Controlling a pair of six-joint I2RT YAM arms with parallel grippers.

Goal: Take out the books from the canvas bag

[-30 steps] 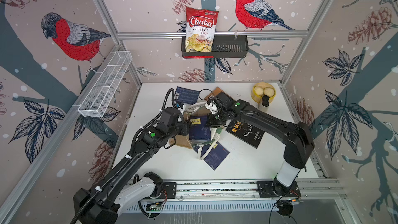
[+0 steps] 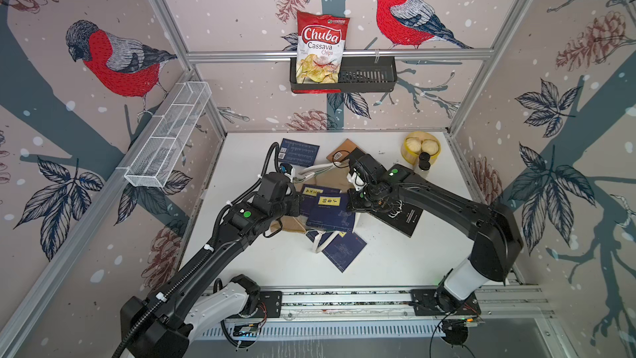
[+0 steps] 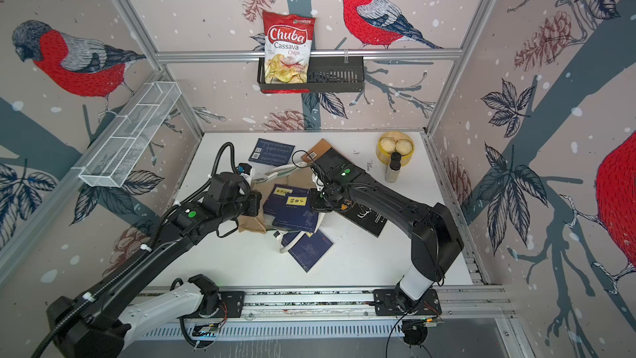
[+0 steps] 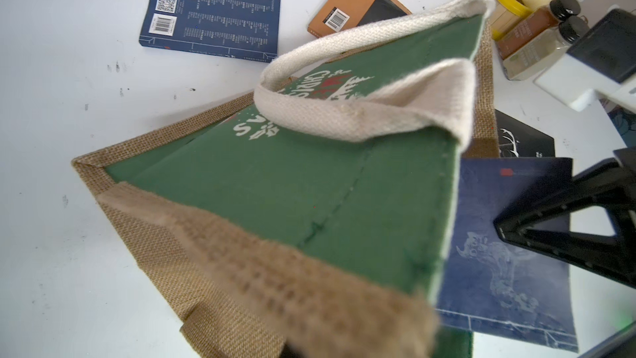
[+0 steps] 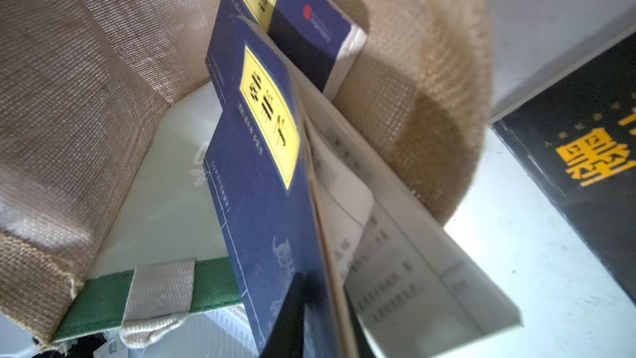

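Observation:
The canvas bag [image 4: 324, 185] lies on its side at mid-table, green-faced with white handles. My left gripper [image 2: 291, 205] is at its left edge; burlap fills the near part of the left wrist view, and the fingers are mostly hidden. My right gripper [image 2: 352, 204] has its fingers round the edge of a navy book [image 5: 255, 159] with a yellow label, partly drawn out of the bag's mouth; whether it grips is unclear. Another navy book [image 5: 298, 20] lies behind it in the bag. Loose navy books [image 3: 270, 151] [image 3: 306, 252] lie above and below the bag.
A black book [image 5: 569, 179] and a brown book [image 4: 344, 6] lie beside the bag. A yellow basket [image 3: 384, 152] and bottles [image 3: 393, 171] stand back right. The table's left and front are fairly clear.
My right gripper has moved right and toward the front, and the navy book with it has come further out of the bag. The left arm is almost still.

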